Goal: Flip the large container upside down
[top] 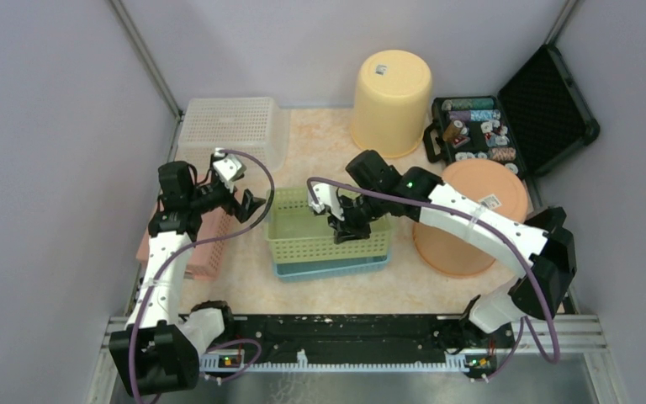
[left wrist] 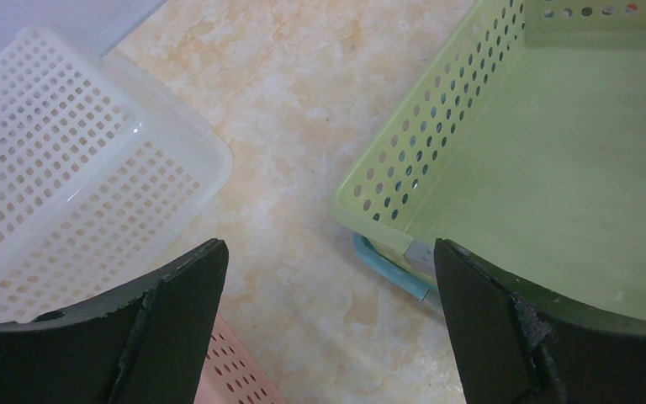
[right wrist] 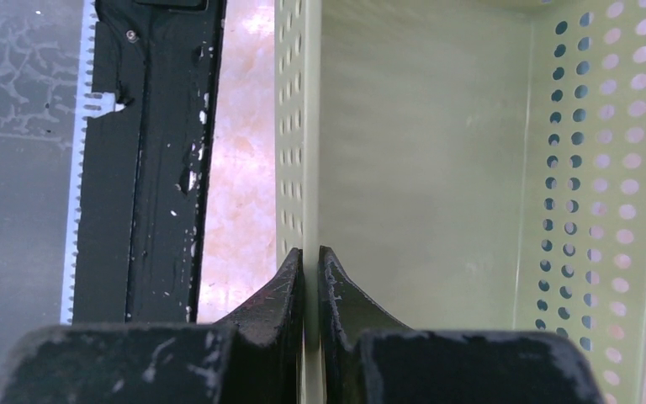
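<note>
A green perforated basket (top: 303,250), its open side up, sits over a blue basket (top: 330,269) in the middle of the table. In the top view its front wall stands clear above the blue one, so it looks lifted and tilted. My right gripper is shut on the green basket's front rim (right wrist: 311,168). To the left of the basket my left gripper (top: 255,202) stands open, with nothing between its fingers. In the left wrist view the near corner of the green basket (left wrist: 437,143) lies just beyond the right finger.
Upside-down containers stand around: a white basket (top: 229,126) at back left, a pink one (top: 210,244) at left, a tall yellow bin (top: 393,101) at the back, and an orange tub (top: 463,240) at right. An open black case (top: 513,105) with spools lies at back right.
</note>
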